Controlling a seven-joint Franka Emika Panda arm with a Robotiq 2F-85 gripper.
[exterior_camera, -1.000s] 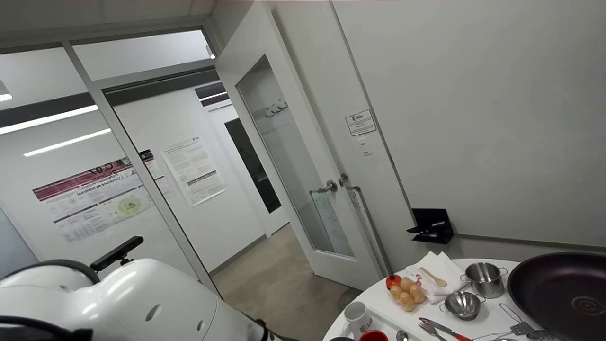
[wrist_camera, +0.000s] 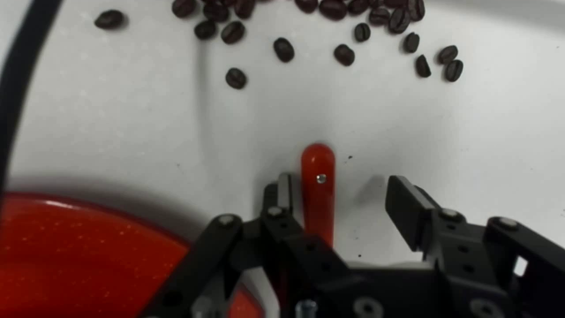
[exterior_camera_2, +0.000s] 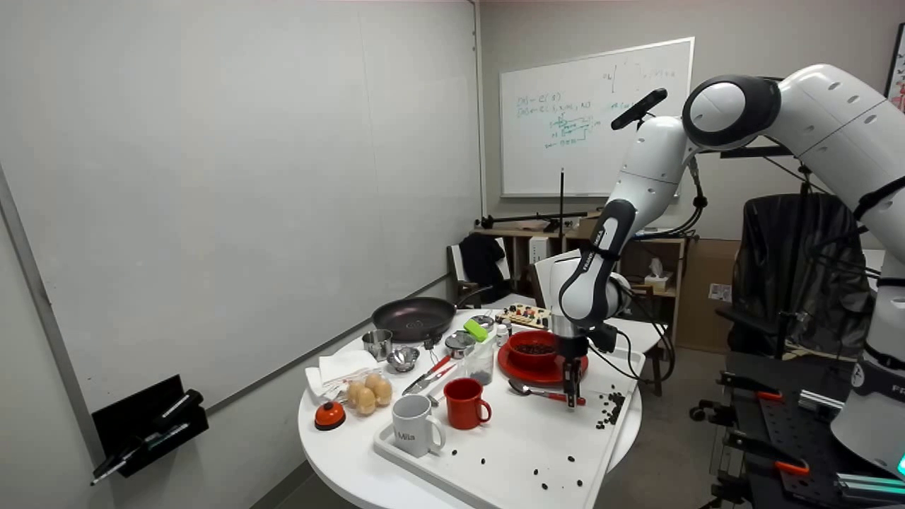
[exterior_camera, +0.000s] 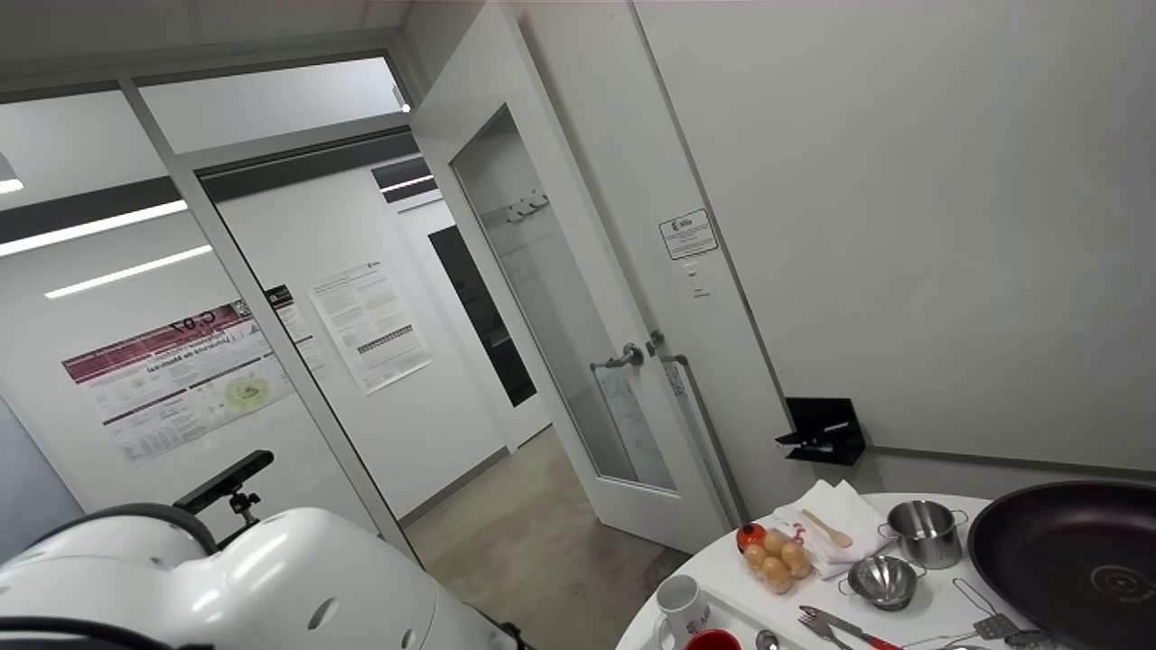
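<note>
A spoon with a red handle (wrist_camera: pixel 318 196) lies on the white tray (exterior_camera_2: pixel 492 458). In the wrist view my gripper is part open, its two black fingers on either side of that handle. The left finger (wrist_camera: pixel 278 201) stands close beside the red handle, while a wide gap separates the handle from the right finger (wrist_camera: pixel 410 212). Exterior view 2 has the gripper (exterior_camera_2: pixel 573 400) low over the tray at the handle's end, with the spoon's metal bowl (exterior_camera_2: pixel 519 387) to the left.
A red plate (exterior_camera_2: pixel 509 370) carries a red bowl (exterior_camera_2: pixel 532 357) right behind the gripper. Coffee beans (exterior_camera_2: pixel 609 411) are scattered across the tray. A red mug (exterior_camera_2: pixel 464 406) and a grey mug (exterior_camera_2: pixel 411 427) stand left. A large pan (exterior_camera_2: pixel 416 318) sits at the back.
In exterior view 1 the white arm has shifted slightly lower and to the right.
</note>
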